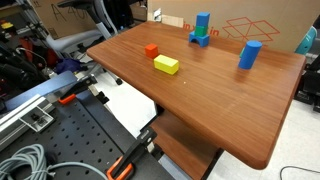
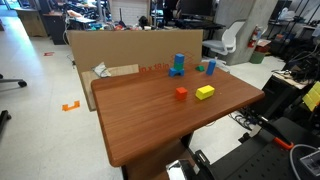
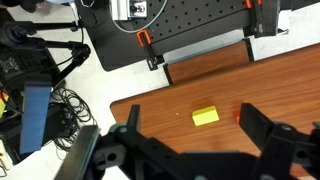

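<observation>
On the wooden table lie a yellow block (image 1: 166, 65) and, a short way to its left, a smaller red block (image 1: 151, 50). Behind them stands a stack (image 1: 201, 30) with blue at top and bottom and green between. A blue cylinder (image 1: 250, 54) is upright to the right of the stack. In the wrist view, the dark fingers of my gripper are spread wide at the bottom, so it looks open with nothing between them. The yellow block (image 3: 205, 116) and the red block (image 3: 239, 116) lie well below, apart from the fingers. Neither exterior view clearly shows the gripper.
A tan panel (image 2: 120, 50) borders the table's far side. Along the near side, apart from the table, runs a black perforated bench (image 3: 200, 30) with cables and orange-handled clamps. The table's near right part in exterior view 1 is bare.
</observation>
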